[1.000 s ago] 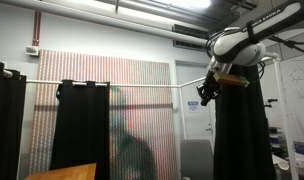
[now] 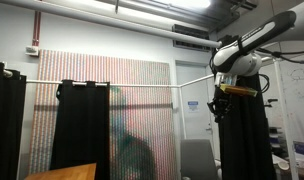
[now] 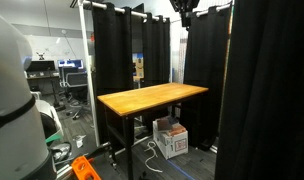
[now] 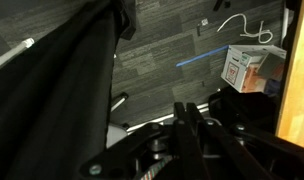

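My gripper is high in the air, at the lower middle of the wrist view, with its dark fingers close together. No object can be made out between them. Exterior view 1 has the gripper (image 2: 221,110) at the right, hanging below the white arm in front of a black curtain. At the top of exterior view 2, the gripper (image 3: 186,18) hangs well above the wooden table (image 3: 152,97). The tabletop is bare, and only its edge (image 4: 298,100) shows at the right of the wrist view.
Beneath the table, a cardboard box (image 3: 171,140) rests on the floor. Black curtains (image 3: 277,95) close off the work area, and one curtain (image 4: 52,95) fills the left of the wrist view. A grey chair (image 2: 199,158) stands behind. Air above the tabletop is free.
In exterior view 1, the arm and gripper have swung to the right and the gripper now sits slightly lower. The table and curtains look the same.
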